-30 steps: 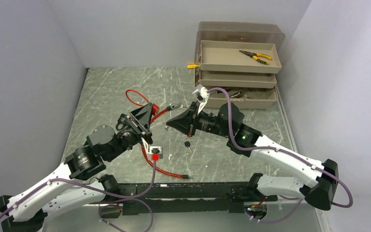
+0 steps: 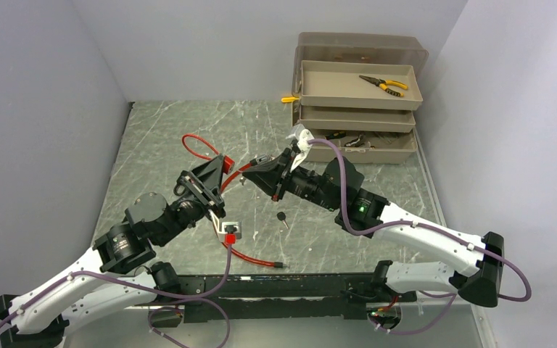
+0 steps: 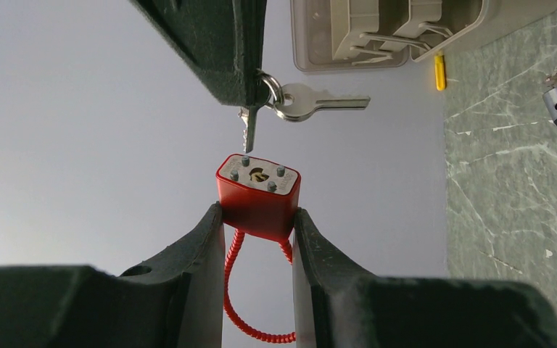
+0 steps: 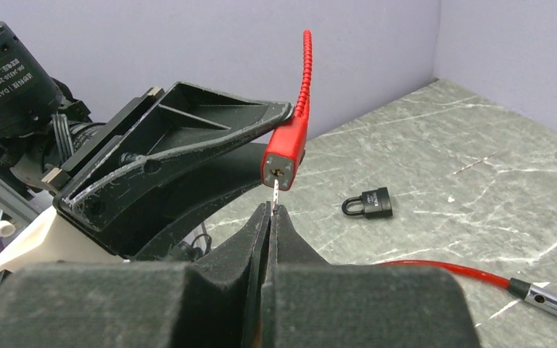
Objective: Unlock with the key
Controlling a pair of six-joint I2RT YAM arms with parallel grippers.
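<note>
In the left wrist view my left gripper holds a red lock body [image 3: 257, 203] between its fingers, keyhole face up, its red cable looping behind. Just above it, my right gripper is shut on a thin key [image 4: 276, 190], whose tip points at the keyhole and in the right wrist view looks at or very near it; contact is unclear. A second key [image 3: 312, 104] hangs on the same ring at the right gripper's tip.
A black padlock [image 4: 373, 204], a red cable lock [image 4: 471, 271] and a small black key [image 2: 281, 217] lie on the marble top. A tiered toolbox [image 2: 355, 94] with pliers [image 2: 384, 83] stands at the back right.
Both arms have shifted slightly left in the top view, the left gripper carrying the red lock and the right gripper coming nearer to it with the key.
</note>
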